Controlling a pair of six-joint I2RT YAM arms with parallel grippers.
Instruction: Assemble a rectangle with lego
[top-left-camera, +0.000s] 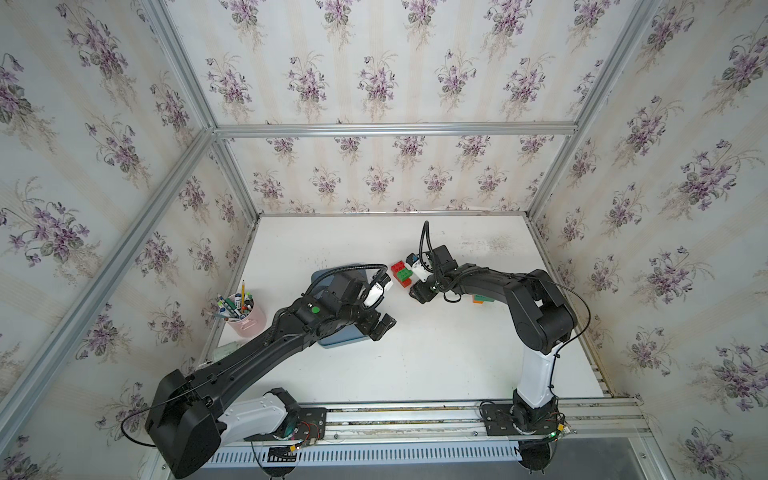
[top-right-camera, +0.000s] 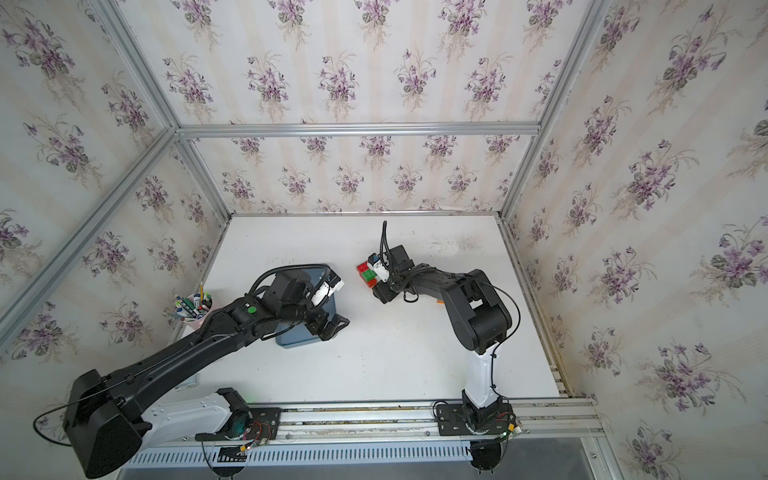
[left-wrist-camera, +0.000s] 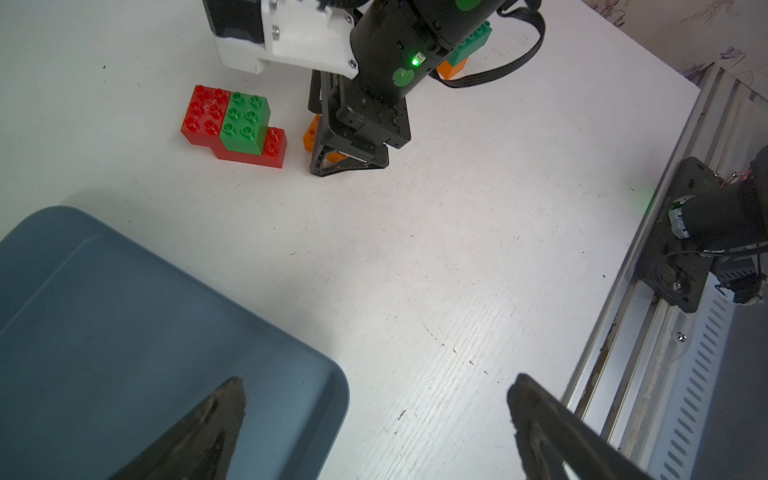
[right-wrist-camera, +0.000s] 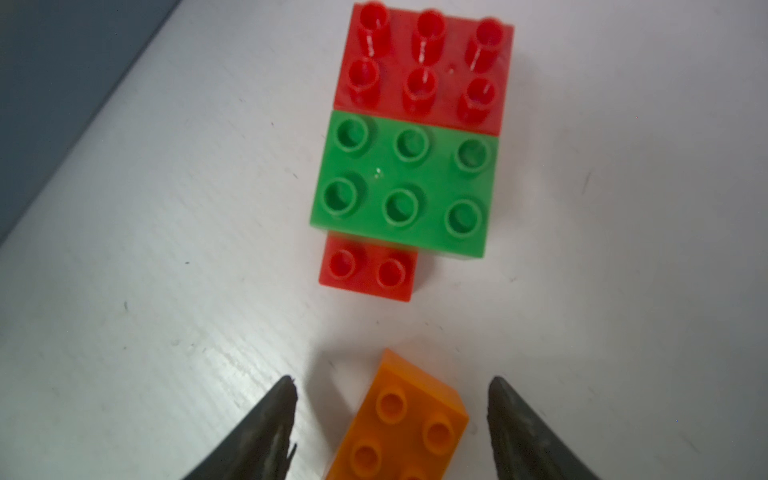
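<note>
Red bricks (right-wrist-camera: 428, 68) with a green brick (right-wrist-camera: 404, 180) fixed among them stand together on the white table; one red brick end sticks out below the green. Apart from them lies an orange brick (right-wrist-camera: 400, 432), its near end cut off by the right wrist view. My right gripper is open, with a finger on either side of the orange brick. My left gripper stands open and empty above the table by the tray corner. In the top left view, the right gripper hides the orange brick.
A blue-grey tray (left-wrist-camera: 336, 380) lies under and beside the left arm. More green and orange bricks (left-wrist-camera: 470, 46) sit behind the right arm. At the left edge stands a pink pen cup (top-left-camera: 249, 320). The front middle of the table is clear.
</note>
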